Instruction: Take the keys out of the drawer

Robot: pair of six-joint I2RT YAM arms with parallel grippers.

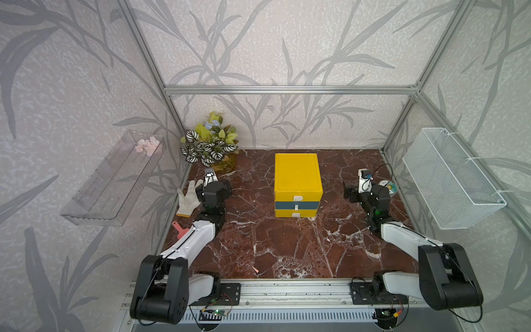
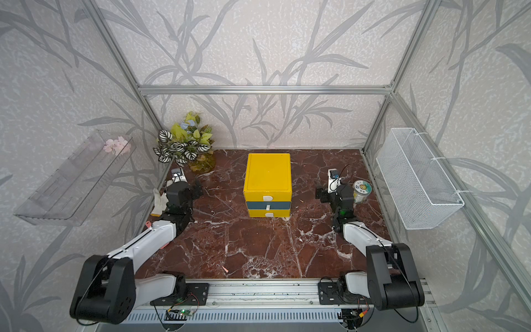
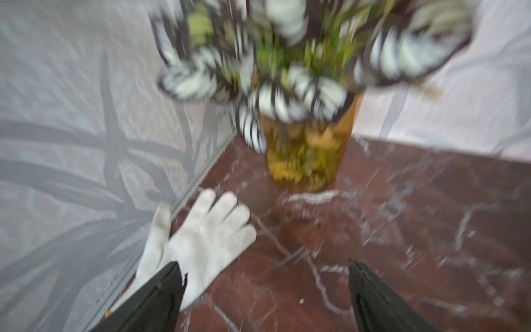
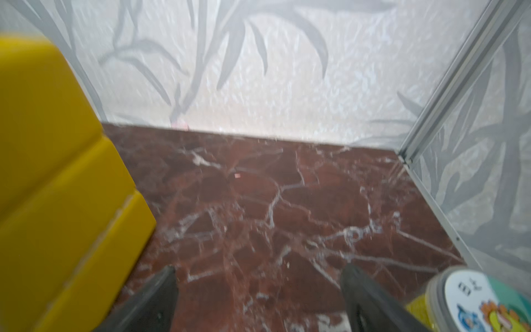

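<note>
A yellow drawer cabinet (image 1: 297,171) with a blue-grey middle drawer (image 2: 257,205) and small white handles stands mid-table, its drawers closed; no keys are visible. My left gripper hangs left of the cabinet, before a leafy plant, with its fingers apart and nothing between them. My right gripper is to the right of the cabinet, fingers apart and empty, with the cabinet's yellow side at the left of the right wrist view.
A white glove (image 3: 204,249) lies at the left edge near the plant (image 1: 209,141). A round tin (image 2: 362,187) stands at the right. Baskets hang on both side walls. The table front middle is clear.
</note>
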